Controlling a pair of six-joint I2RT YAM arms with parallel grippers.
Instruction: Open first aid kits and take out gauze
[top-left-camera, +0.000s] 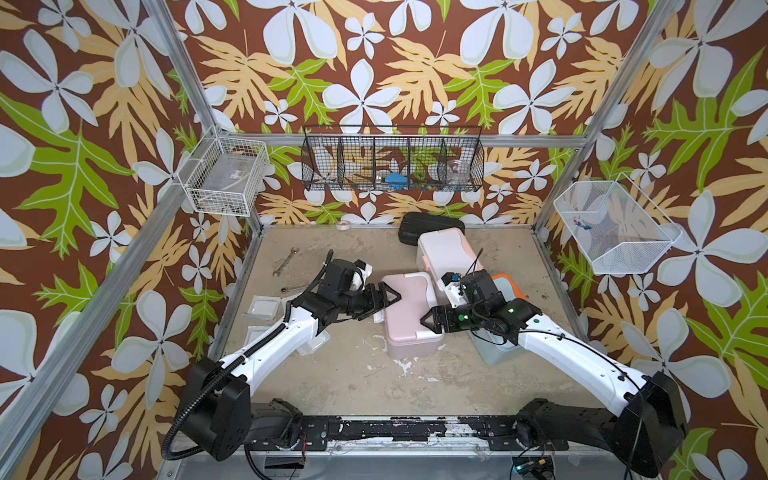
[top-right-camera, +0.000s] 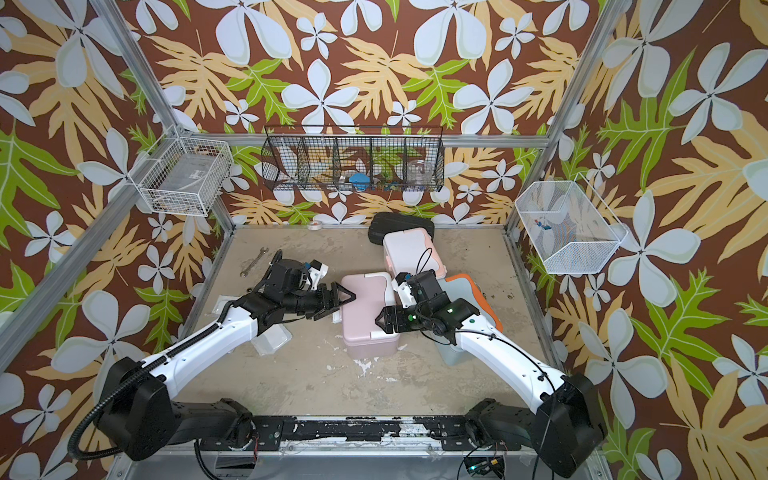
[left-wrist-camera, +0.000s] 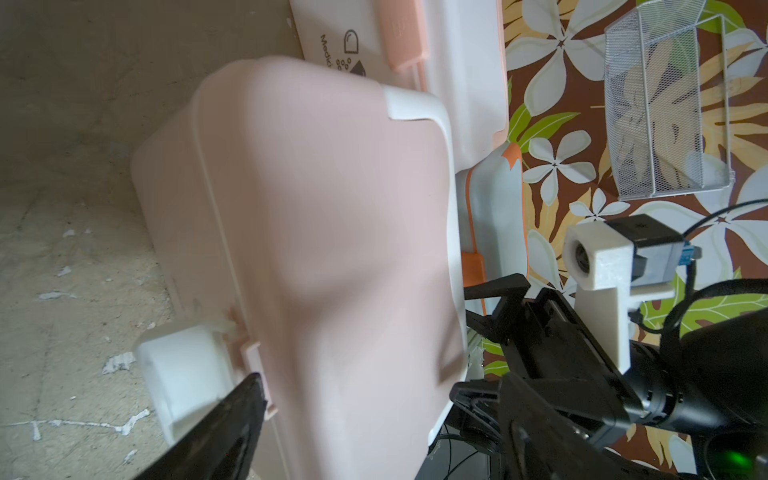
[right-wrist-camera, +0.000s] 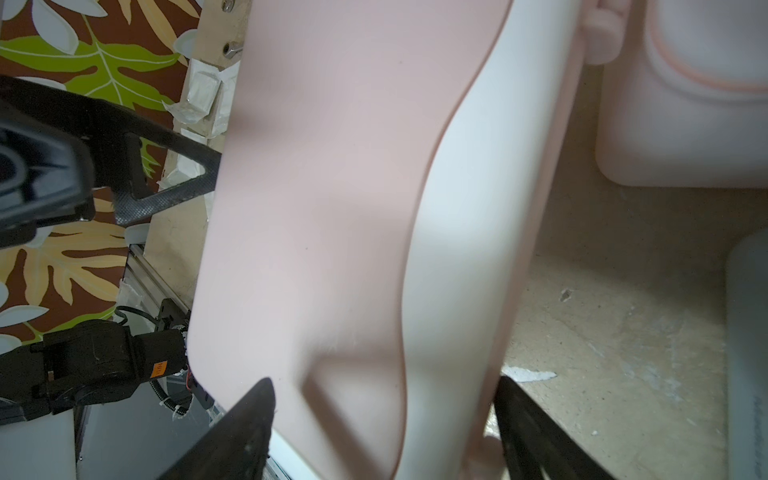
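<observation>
In the middle of the table stands a pink first aid kit (top-left-camera: 408, 308), its lid down, with a white band along one side. My left gripper (top-left-camera: 395, 293) is at the kit's left side; its fingers are part open, one over the lid and one by the white latch (left-wrist-camera: 188, 372). On the opposite side, my right gripper (top-left-camera: 432, 321) is part open around the lid's white edge (right-wrist-camera: 460, 240), one finger above the lid. Neither gripper visibly holds anything. A second pink-and-white kit (top-left-camera: 449, 254) and a grey-blue kit with orange trim (top-left-camera: 493, 352) sit behind and to the right. No gauze shows.
A black case (top-left-camera: 428, 225) lies at the back. Clear plastic boxes (top-left-camera: 264, 307) and a wrench (top-left-camera: 284, 261) lie on the left of the table. Wire baskets (top-left-camera: 392, 164) hang on the walls. The front of the table is free.
</observation>
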